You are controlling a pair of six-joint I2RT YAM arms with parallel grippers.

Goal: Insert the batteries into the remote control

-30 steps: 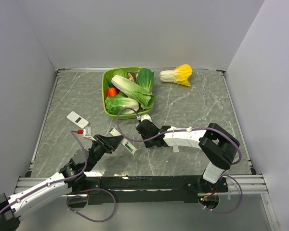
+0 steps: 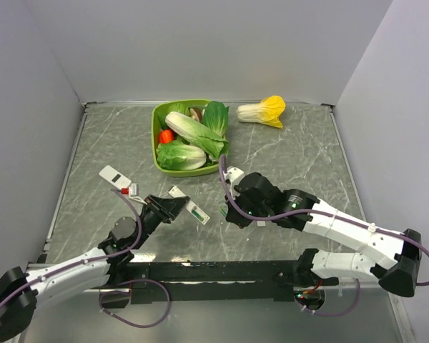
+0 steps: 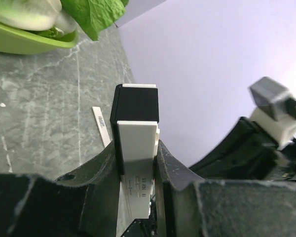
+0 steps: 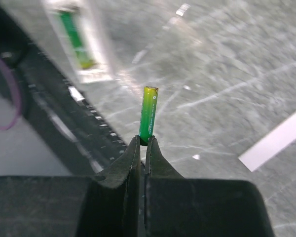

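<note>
My left gripper (image 2: 171,206) is shut on a white remote control (image 2: 193,208), whose opened back faces up. A green battery (image 4: 75,39) lies in its compartment, blurred in the right wrist view. From the left wrist view, the remote (image 3: 138,158) stands between the fingers with its black end outward. My right gripper is shut with its fingertips at one end of another green battery (image 4: 148,111), which points away from them. That battery is apart from the remote, over bare table to its right; the arm partly hides this in the top view.
A narrow white strip (image 4: 276,138) lies on the table close to the right gripper. Another white remote-like object (image 2: 116,176) rests at left. The green basket (image 2: 157,161) of vegetables stands behind, and a yellow-tipped cabbage (image 2: 263,111) lies back right.
The right gripper has moved right, away from the remote, and its arm has swung toward the front right. The left gripper and remote have shifted slightly right and back.
</note>
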